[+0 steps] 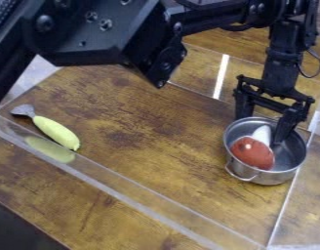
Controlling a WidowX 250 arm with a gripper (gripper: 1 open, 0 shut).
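Observation:
My black gripper point(267, 109) is over a steel pot point(269, 171) at the right of the table, its fingers spread apart around the pot's back rim. Inside the pot is a toy mushroom with a white-spotted red cap point(249, 153) and a white stem, partly hidden by the fingers. I cannot tell whether the fingers touch either one.
A yellow banana-like object point(56, 131) lies at the left behind a clear low strip. The middle of the wooden table point(137, 137) is bare. A large black arm part crosses the top left of the view.

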